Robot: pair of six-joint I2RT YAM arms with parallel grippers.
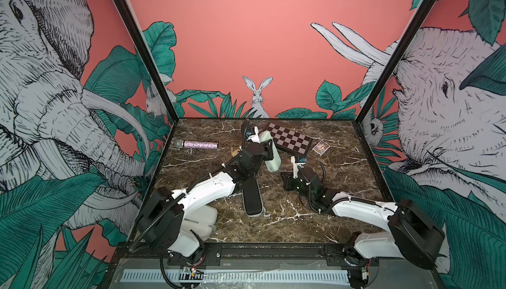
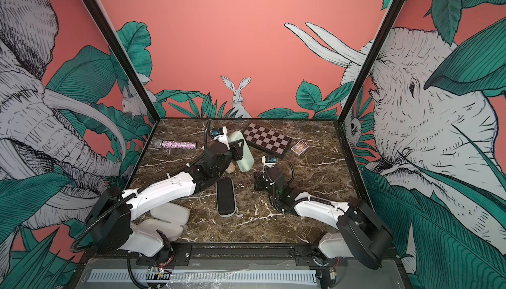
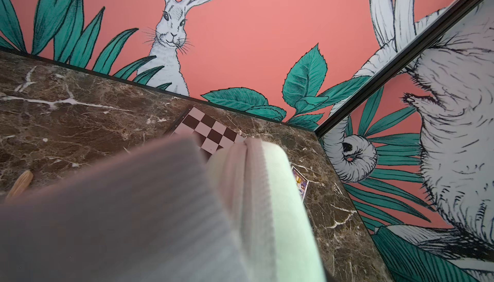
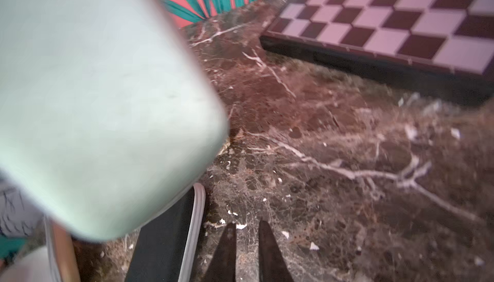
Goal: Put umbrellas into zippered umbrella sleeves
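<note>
A mint-green zippered case [image 1: 272,157] is lifted above the middle of the table, tilted, with my left gripper [image 1: 267,150] shut on it. Its zipper edge and pale side [image 3: 288,205] fill the lower middle of the left wrist view, behind a large blurred grey shape. Lower right of the case, my right gripper has its fingertips a narrow gap apart, nothing between them. In the right wrist view the case's rounded end [image 4: 128,143] hangs at upper left, clear of those fingers. I cannot see into the case. A black case with a pale zipper [image 2: 226,196] lies flat on the table.
A checkered board [image 1: 288,138] and a small card pack [image 1: 321,147] lie at the back. A glittery pink tube [image 1: 201,145] is at back left. Pale cases [image 2: 171,214] lie under the left arm. The right front of the table is bare.
</note>
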